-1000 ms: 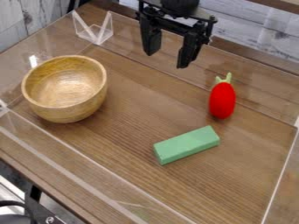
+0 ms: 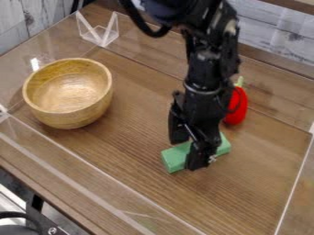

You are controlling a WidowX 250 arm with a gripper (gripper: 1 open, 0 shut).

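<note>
My dark gripper (image 2: pixel 194 136) has its open fingers low over a green rectangular block (image 2: pixel 179 159), spread around and above it. The arm reaches down from the top centre and hides part of the block. Whether the fingertips touch the block I cannot tell.
A wooden bowl (image 2: pixel 68 87) sits at the left. A red object with a green top (image 2: pixel 237 107) lies right of the arm, partly hidden. A small clear, wire-like item (image 2: pixel 98 27) stands at the top left. The table (image 2: pixel 105 184) is bare toward the front.
My arm has come down from the top centre toward the front, and its gripper is now at the green block.
</note>
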